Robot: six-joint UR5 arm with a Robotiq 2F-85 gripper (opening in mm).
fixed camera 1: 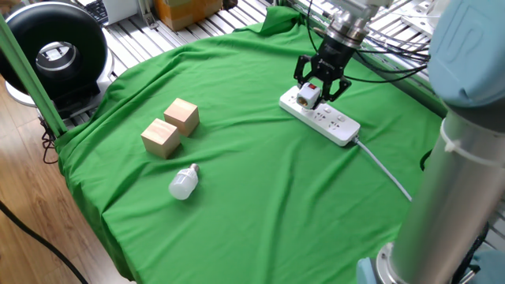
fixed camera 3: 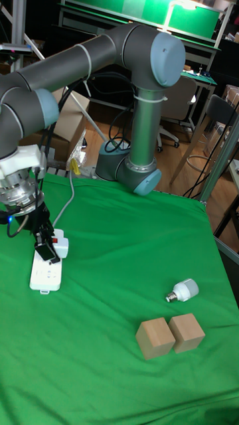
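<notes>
My gripper [fixed camera 1: 310, 92] points down over the far end of a white power strip [fixed camera 1: 338, 125], its fingers closed around a white socket adapter with a red switch [fixed camera 1: 308, 97]. The adapter [fixed camera 3: 62, 246] is in the air above the strip's top face in both views; its prongs are not in. Several outlets on the strip [fixed camera 3: 45, 278] are bare. A white light bulb [fixed camera 1: 183, 183] lies on its side on the green cloth, well away from the gripper, with its metal screw base [fixed camera 3: 171, 297] showing.
Two wooden blocks [fixed camera 1: 161, 138] [fixed camera 1: 181, 116] stand close together near the bulb. A pale cable [fixed camera 1: 384, 168] runs from the strip towards the arm's base. Green cloth [fixed camera 1: 252, 158] lies clear between the strip and the blocks.
</notes>
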